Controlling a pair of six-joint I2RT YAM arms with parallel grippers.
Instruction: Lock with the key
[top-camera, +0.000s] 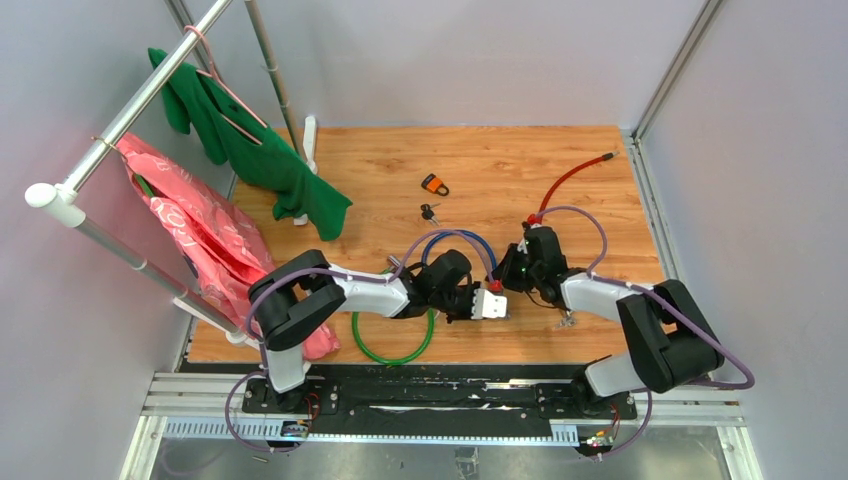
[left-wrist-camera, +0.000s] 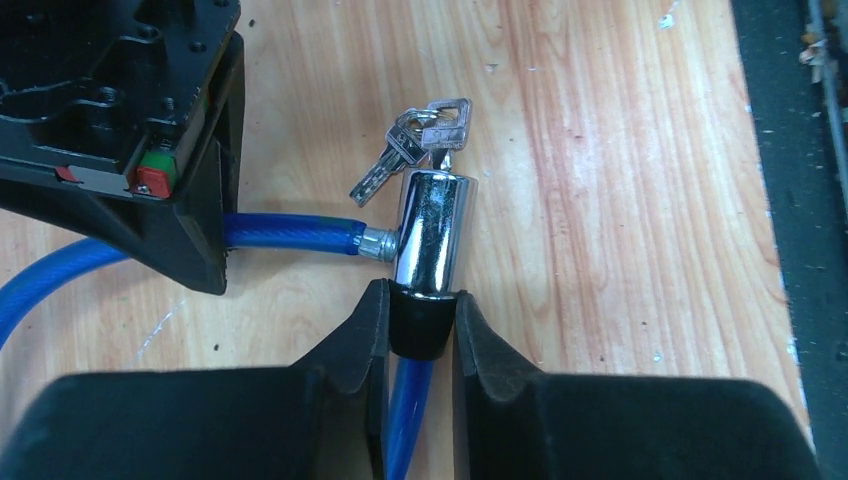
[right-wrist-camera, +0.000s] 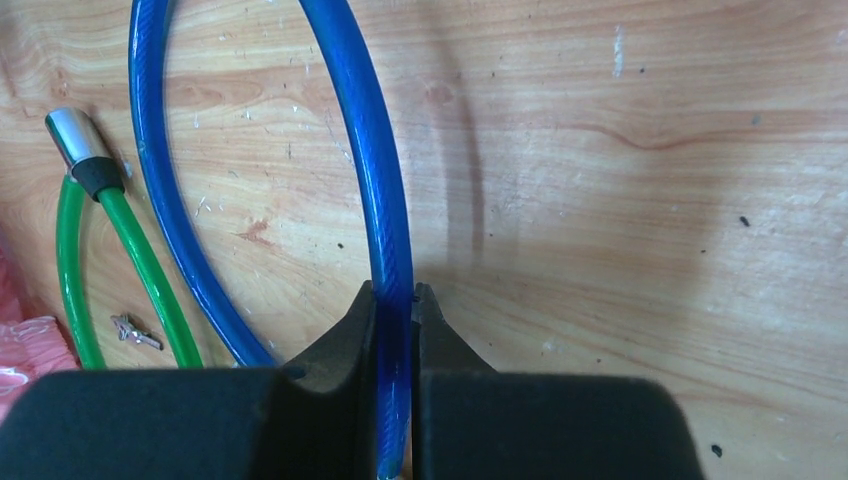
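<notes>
In the left wrist view a chrome lock cylinder (left-wrist-camera: 432, 225) has its black end between the fingers of my left gripper, which is shut on it. A key (left-wrist-camera: 443, 125) stands in the cylinder's far end, with a second key (left-wrist-camera: 385, 166) hanging beside it. The blue cable's metal tip (left-wrist-camera: 377, 243) meets the cylinder's side. My right gripper is shut on the blue cable (right-wrist-camera: 355, 120), seen looping away in the right wrist view. From above, both grippers are close together near the table's front centre.
A green cable lock (top-camera: 390, 360) lies left, beside loose keys (right-wrist-camera: 135, 333). An orange padlock (top-camera: 435, 185) and a red cable (top-camera: 570, 175) lie behind. A rack with green (top-camera: 250, 160) and pink garments (top-camera: 200, 230) fills the left. The back of the table is fairly clear.
</notes>
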